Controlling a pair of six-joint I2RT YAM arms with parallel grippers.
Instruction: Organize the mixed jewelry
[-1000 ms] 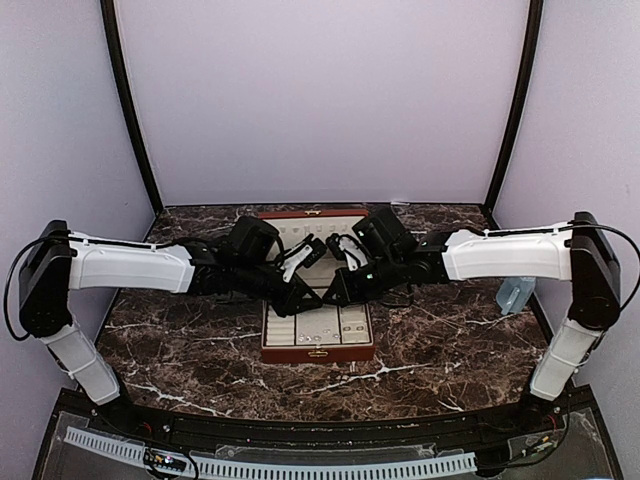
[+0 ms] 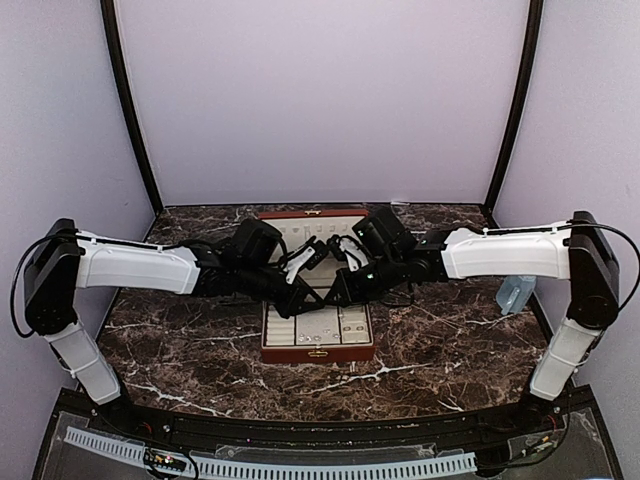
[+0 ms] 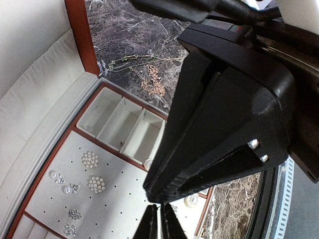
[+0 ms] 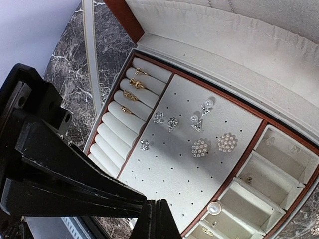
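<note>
In the open jewelry box, several pairs of earrings lie on the pale board: two pearl clusters, pearl drops and crystal studs. Gold rings sit in the ring rolls. A round pearl piece rests at the compartments' edge. Above the board, my left gripper is shut with a narrow gap; whatever may be between its tips is too small to tell. My right gripper is shut, nothing visible between its fingers. Both tips meet closely, the arms hiding part of the box from above.
Chains and a necklace lie on the dark marble table beside the box. A pale blue item is at the far right. The lid stands raised behind the board. Marble at both sides in front is clear.
Over the last second my left arm has shifted very slightly, its gripper tip drawing a touch closer to the right one. The right arm and box look unmoved.
</note>
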